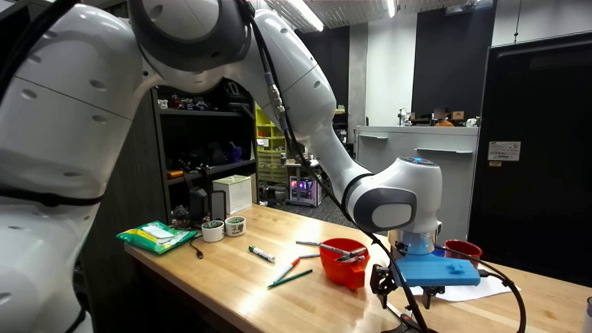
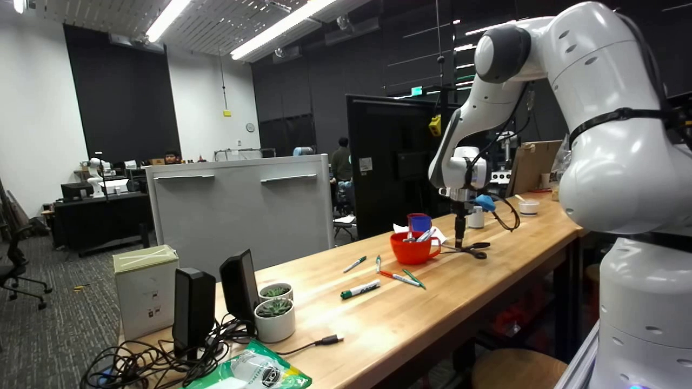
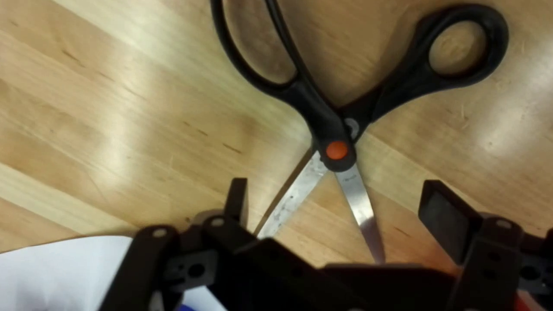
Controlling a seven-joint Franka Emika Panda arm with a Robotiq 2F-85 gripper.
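Observation:
Black-handled scissors [image 3: 337,129] with an orange pivot lie spread on the wooden table, best seen in the wrist view. My gripper is open above their blades, one finger on each side and nothing held between. The blades [image 3: 357,199] point into the gap, clear of the right finger; the lower end of the left blade runs close to the left finger. In exterior view 1 the gripper [image 1: 405,302] is low over the table, with a cable partly covering the scissors. The handles [image 2: 477,249] show beside the gripper in exterior view 2.
A red mug [image 2: 415,248] holding markers stands close by the gripper. Loose pens and a green marker [image 1: 262,253] lie on the table beyond it. White paper [image 1: 466,289], a dark red cup [image 1: 463,249] and a blue cup [image 2: 421,223] are also near.

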